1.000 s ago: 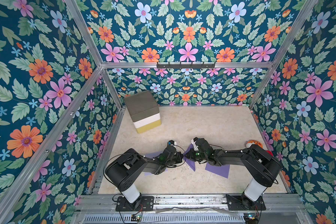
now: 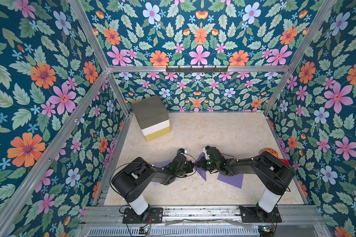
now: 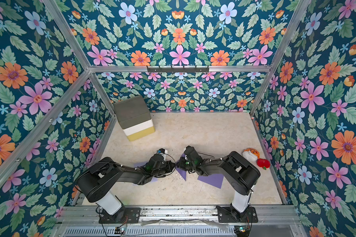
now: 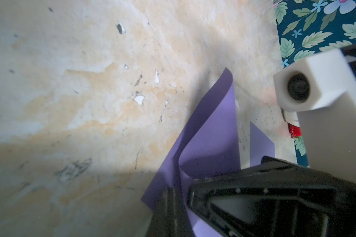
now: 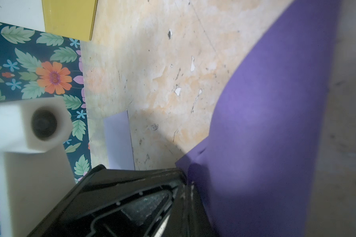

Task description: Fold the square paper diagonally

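The square purple paper (image 2: 202, 175) stands between my two grippers, curled over on itself, with a point toward the front. In the left wrist view the bent sheet (image 4: 217, 138) rises to a narrow tip, and part of it runs in between the fingers of my left gripper, which is shut on it. The right wrist view shows the paper (image 5: 269, 118) as a broad curved face. There my right gripper is shut at a lower corner of the sheet, apparently pinching it; the fingers hide the exact contact.
Other purple sheets lie flat under the left arm (image 2: 160, 163) and the right arm (image 2: 231, 181). A stacked box (image 2: 151, 116) stands at the back left. Orange and red items (image 3: 263, 163) sit at the right edge. The back middle of the table is clear.
The right arm's elbow has shifted slightly to the left. Both grippers and the paper between them look nearly still.
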